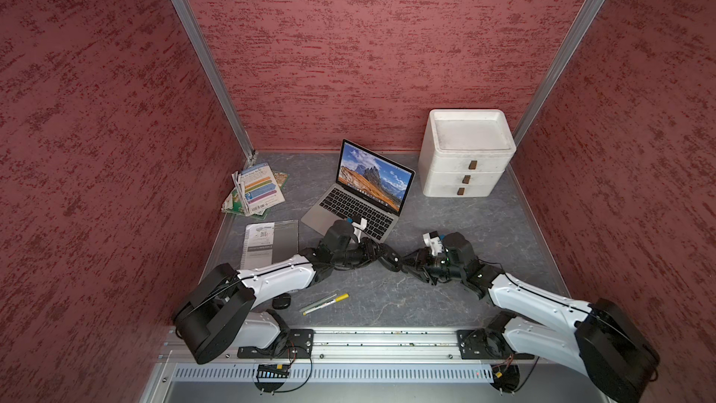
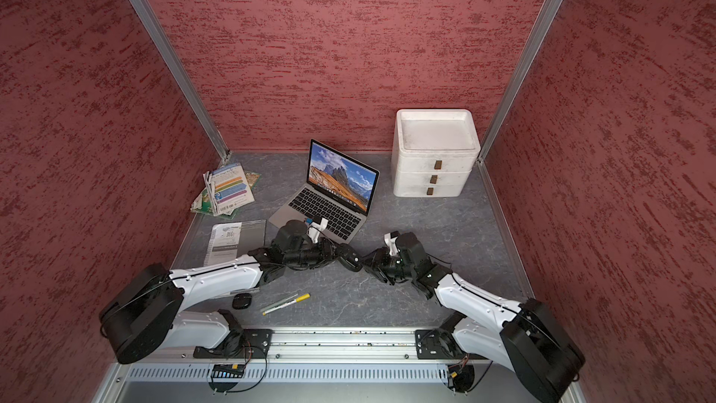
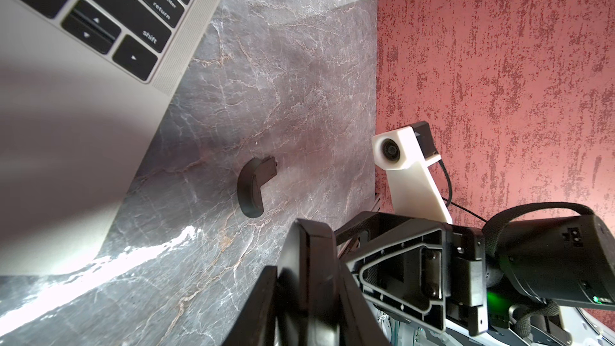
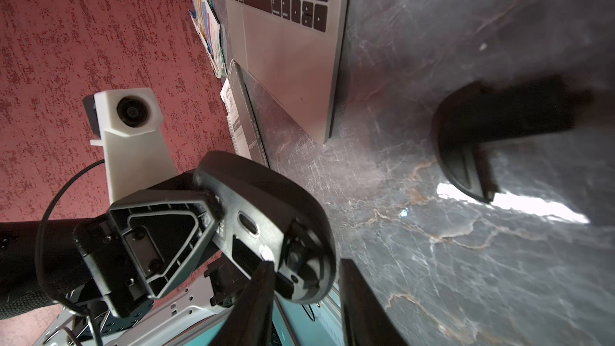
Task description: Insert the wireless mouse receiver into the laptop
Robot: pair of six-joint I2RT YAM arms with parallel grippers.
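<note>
My left gripper is shut on the black mouse (image 4: 256,201), held above the table just off the laptop's (image 3: 77,153) near right corner. In the right wrist view the mouse's underside shows, with a recess open near its end. That end sits between the fingers of my right gripper, which is shut on it. A curved black piece (image 3: 250,189), looking like a mouse cover, lies on the table below. I cannot make out the receiver. The laptop stands open, screen lit, its right edge facing the free table.
A white drawer unit (image 1: 468,153) stands at the back right. Books (image 1: 259,188), a notebook (image 1: 285,239), pens (image 1: 325,303) and a small black item (image 1: 281,300) lie on the left. The right of the table is clear.
</note>
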